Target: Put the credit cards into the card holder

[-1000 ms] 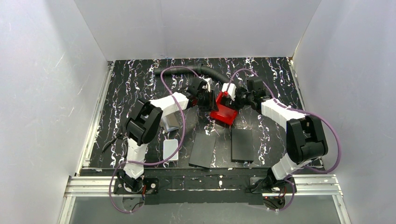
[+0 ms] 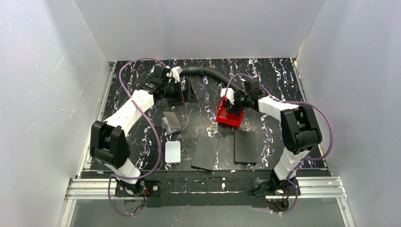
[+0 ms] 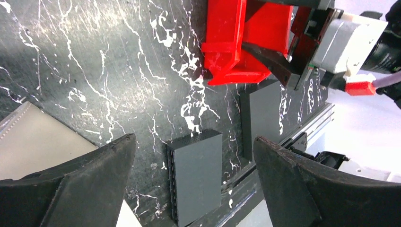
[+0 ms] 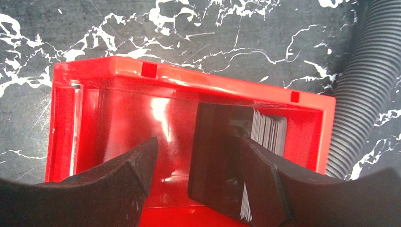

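Note:
The card holder [image 2: 171, 122] is grey-beige and lies partly open left of centre in the top view; a pale corner of that holder [image 3: 40, 146] fills the lower left of the left wrist view. A stack of cards [image 4: 220, 156], dark-faced with several white edges, leans toward one end inside the red bin [image 4: 227, 87]. Over the bin, my right gripper is open, one finger in front of the stack; contact cannot be told. My left gripper [image 2: 187, 97] hangs open and empty behind the holder, to the left of the bin.
Two dark flat boxes [image 2: 204, 152] [image 2: 245, 147] lie at the front, with a white tray [image 2: 172, 152] to their left. A black ribbed hose [image 2: 210, 72] curves behind the red bin. Between holder and bin the marble surface is clear.
My left gripper has drawn away from the red bin, to the left. The bin has turned slightly and stands straighter. My right gripper has shifted only a little over it.

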